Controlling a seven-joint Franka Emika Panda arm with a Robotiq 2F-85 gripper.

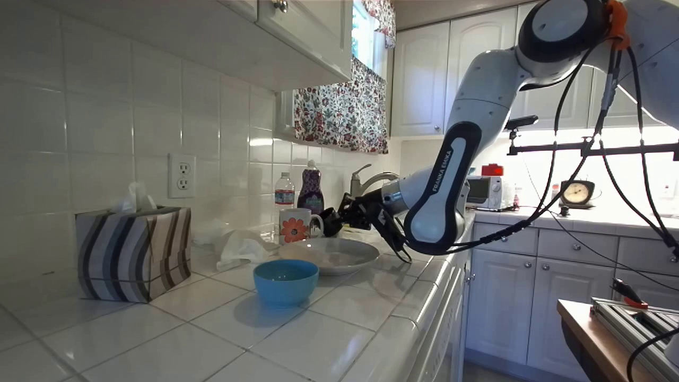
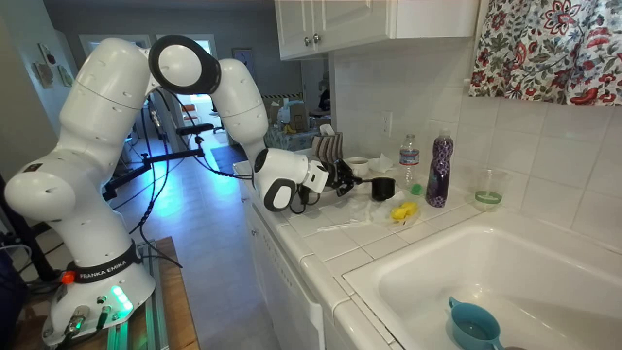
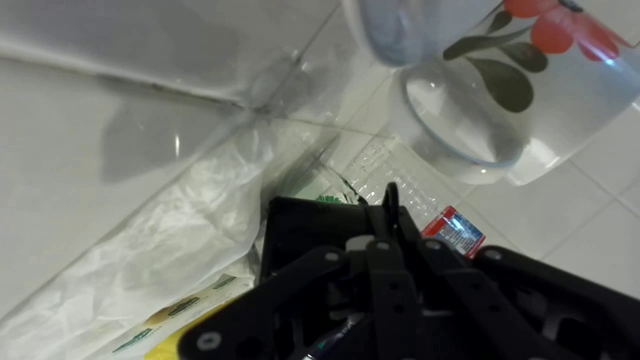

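A small black cup with a handle point(image 2: 383, 188) is held just above the counter, and my gripper point(image 2: 358, 181) is shut on its handle. In the first exterior view the black cup point(image 1: 331, 223) shows to the right of the flower mug point(image 1: 294, 226), close to the mug's handle. From the wrist, the dark side of the cup point(image 3: 312, 231) appears left of the fingers point(image 3: 391, 201). I cannot see inside the cup.
A grey plate point(image 1: 356, 255) and a blue bowl point(image 1: 286, 283) stand nearer the first camera. A water bottle point(image 2: 409, 157), a purple soap bottle point(image 2: 440, 169) and yellow items point(image 2: 403, 210) surround the cup. The sink point(image 2: 408, 280) holds a teal cup point(image 2: 475, 326).
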